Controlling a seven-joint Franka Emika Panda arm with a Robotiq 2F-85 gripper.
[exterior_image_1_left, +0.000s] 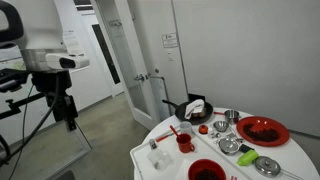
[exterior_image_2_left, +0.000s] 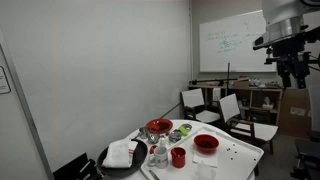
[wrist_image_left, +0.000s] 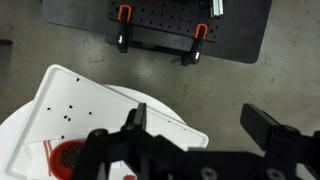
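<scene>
My gripper is open, its two dark fingers wide apart in the wrist view with only bare floor and tray edge showing between them. In exterior view 1 the arm hangs high at the left, clear of the round white table. A red bowl (wrist_image_left: 68, 158) with dark contents stands on a white tray (wrist_image_left: 95, 93), partly cut off by the frame. A red mug (exterior_image_1_left: 184, 144) is on that tray. Farther back lies a wide red dish (exterior_image_1_left: 262, 130) with dark contents. White cloth (exterior_image_1_left: 197, 106) rests in a black pan (exterior_image_1_left: 181, 111).
Metal lids (exterior_image_1_left: 267, 166) and a green object (exterior_image_1_left: 247, 157) crowd the table's far side. Dark specks dot the tray. Below my gripper is open floor (wrist_image_left: 225, 98); a black perforated platform (wrist_image_left: 165, 18) with orange-handled clamps borders it. Chairs (exterior_image_2_left: 234, 113) stand behind the table.
</scene>
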